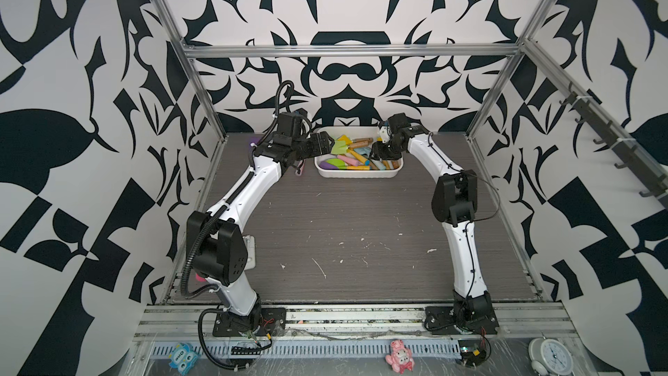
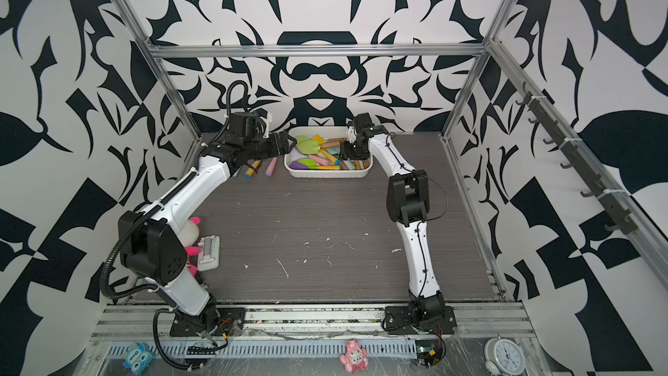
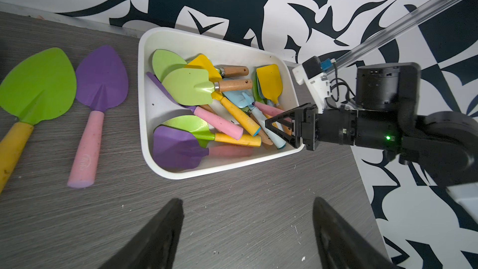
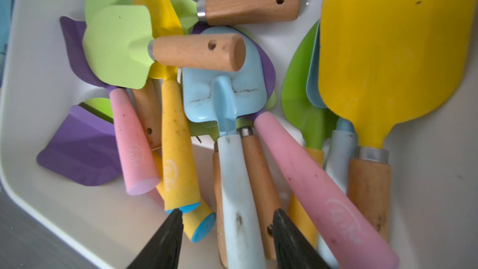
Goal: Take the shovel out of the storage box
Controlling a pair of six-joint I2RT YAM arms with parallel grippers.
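Note:
The white storage box [image 3: 145, 104] stands against the back wall with several toy shovels heaped in it. In the right wrist view, a light blue shovel [image 4: 238, 189] has its handle end between the open fingers of my right gripper, which hangs over the box's right part; whether they touch is unclear. Beside it lie a pink handle [image 4: 318, 184] and a yellow shovel [image 4: 398, 54]. A light green shovel with a wooden handle [image 3: 191, 87] rests atop the heap on the left. My left gripper is open and empty, near the box's left end.
Left of the box, a green shovel [image 3: 37, 87] and a purple shovel [image 3: 102, 77] lie on the table. A grey-white object [image 2: 208, 252] sits near the left arm. The table's middle is clear. My two grippers are at opposite ends of the box.

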